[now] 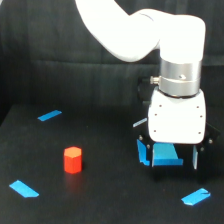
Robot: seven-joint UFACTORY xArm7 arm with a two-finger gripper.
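My gripper (172, 157) points downward at the right of the camera view, its two fingers spread well apart, so it is open. A blue object (162, 156) shows below the white hand, between the fingers in this view. The hand hides its upper part, and whether either finger touches it cannot be told. To the left, well apart from the gripper, a red-orange block (73, 160) with an angular outline stands on the black surface.
Flat blue strips lie on the dark table: one at the back left (50, 115), one at the front left (24, 189) and one at the front right (196, 197). The middle of the table's front edge is clear. Behind hangs a dark curtain (60, 60).
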